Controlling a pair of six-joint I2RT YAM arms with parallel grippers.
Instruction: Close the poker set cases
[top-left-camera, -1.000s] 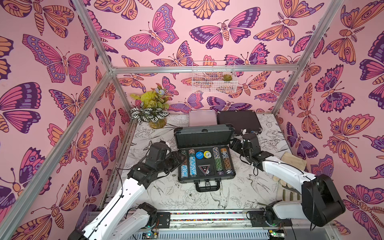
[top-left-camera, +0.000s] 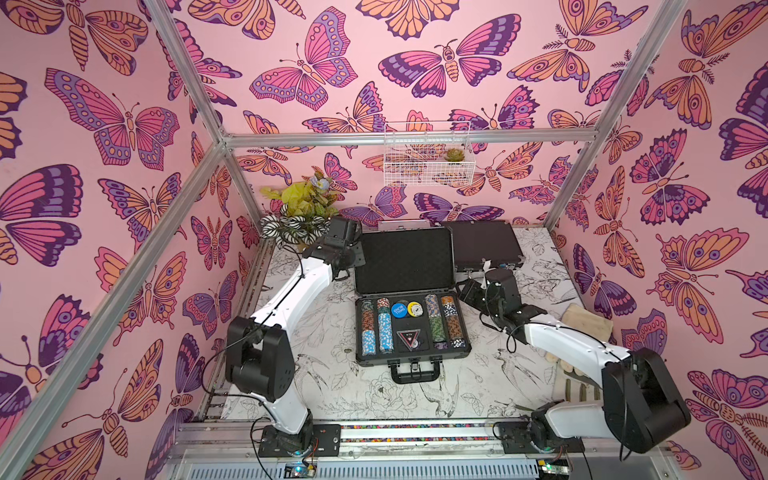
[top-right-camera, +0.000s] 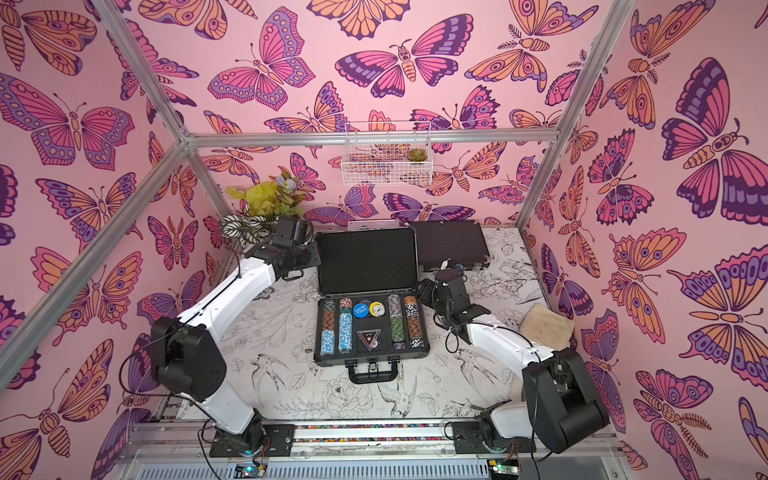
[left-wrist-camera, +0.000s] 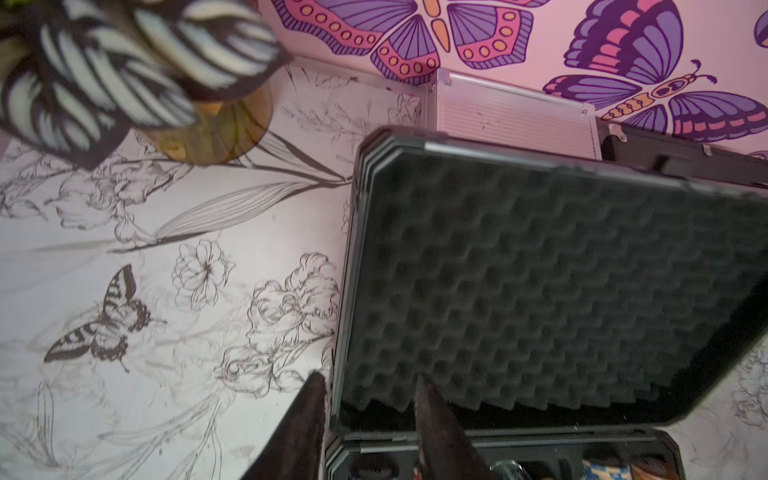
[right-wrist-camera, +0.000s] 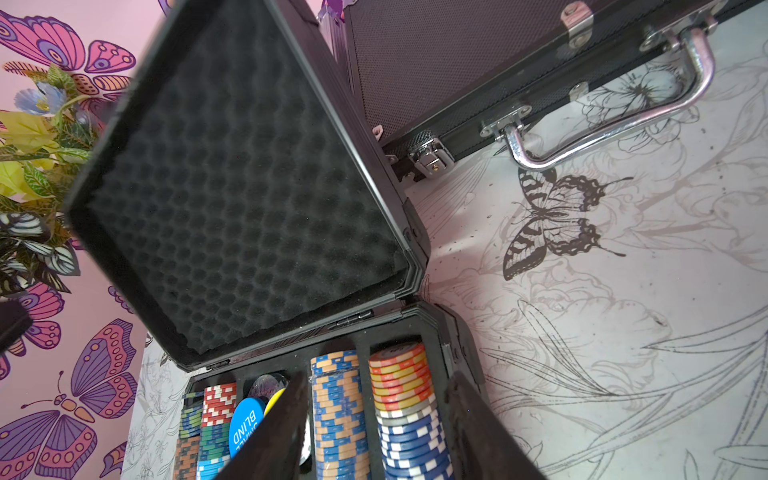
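Note:
The poker case stands open in mid-table, its black foam-lined lid (top-left-camera: 404, 260) tipped up and back. Chip stacks (top-left-camera: 385, 332), a blue disc (top-left-camera: 399, 309) and a yellow disc lie in its base (top-left-camera: 364, 356), handle to the front. My left gripper is open at the lid's left side, its fingers apart with nothing seen held between them; contact with the lid cannot be made out. Near the hinge's right end, my right gripper is open, its fingers showing over the chips, nothing gripped.
A closed dark case (top-left-camera: 484, 242) lies at the back right, and a closed silver case (left-wrist-camera: 512, 112) sits behind the lid. A potted plant (top-left-camera: 297, 212) stands back left. Gloves (top-left-camera: 588, 320) lie at the right. The table's front is clear.
The lid has swung further back from a more upright position, now hiding most of the silver case from above. My left arm has moved back from the case's left side toward the plant. The right arm has stayed put.

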